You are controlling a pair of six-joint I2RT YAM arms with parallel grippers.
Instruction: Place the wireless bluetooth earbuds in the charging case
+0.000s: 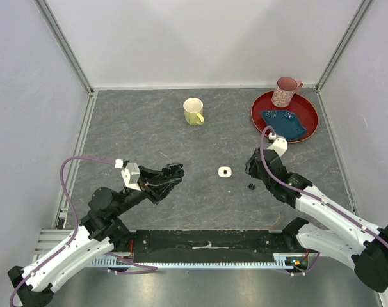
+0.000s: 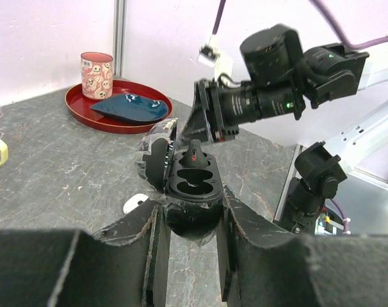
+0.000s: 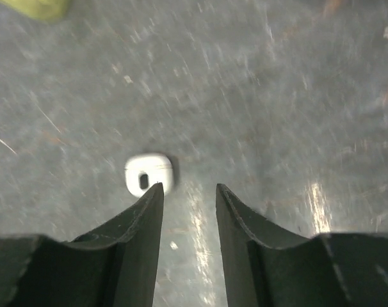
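Observation:
My left gripper (image 1: pixel 169 181) is shut on the black charging case (image 2: pixel 194 188), lid raised, with an earbud in it and, as far as shows, an empty hollow. My right gripper (image 1: pixel 250 165) hangs at the right; in its wrist view nothing shows between the slightly parted fingertips. A small white object (image 1: pixel 224 172) with a dark slot lies on the grey table (image 1: pixel 136 115) between the grippers. A small dark piece (image 1: pixel 251 186), probably an earbud, lies below the right gripper.
A yellow mug (image 1: pixel 193 111) stands at the back middle. A red plate (image 1: pixel 261 102) at the back right bears a blue dish (image 1: pixel 283 125) and a patterned mug (image 1: pixel 285 91). The middle of the table is mostly clear.

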